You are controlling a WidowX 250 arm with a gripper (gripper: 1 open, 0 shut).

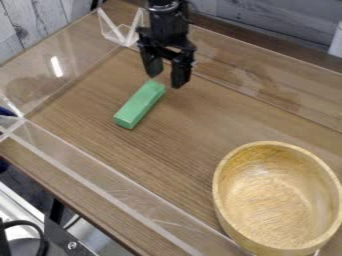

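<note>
My gripper (167, 66) hangs at the upper middle of the camera view, a dark arm reaching down from the top edge with its fingers open above the wooden table. A green block (139, 105) lies flat on the table below and left of the gripper, apart from it. I see nothing held between the fingers.
A large beige round bowl (274, 195) fills the lower right. Clear side panels edge the table (147, 170) at the left, with a dark cable at the bottom left corner. The middle and upper right of the table are clear.
</note>
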